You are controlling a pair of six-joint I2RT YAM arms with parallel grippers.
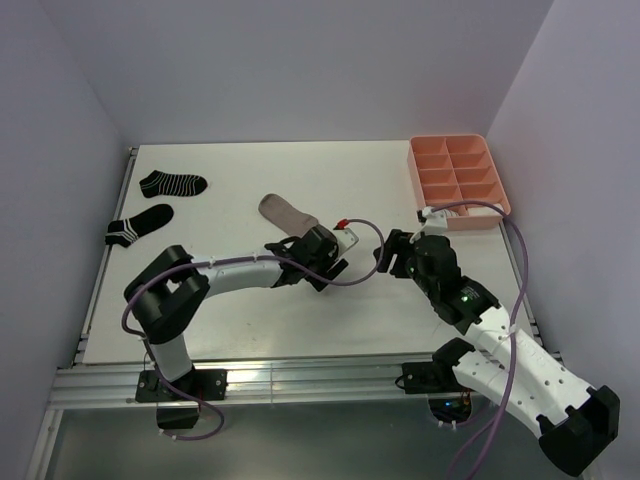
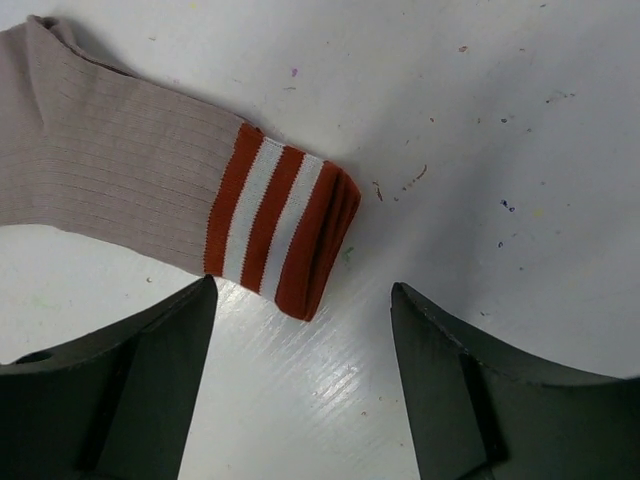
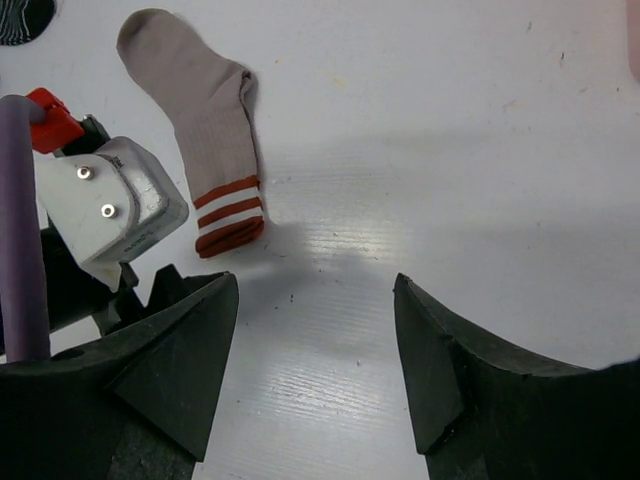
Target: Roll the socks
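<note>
A taupe sock lies flat in the middle of the table, its toe towards the back. Its cuff, banded in rust and white, shows in the left wrist view but is covered by the left arm from above. Over that cuff end hovers my left gripper, fingers apart, nothing between them. To the right of the sock, my right gripper is also open and empty above bare table. Two dark socks lie at the left: a striped one and a black one with a striped cuff.
A pink divided box stands at the back right, with something white in its front compartments. The left gripper's body crowds the left of the right wrist view. Bare table lies in front of the sock.
</note>
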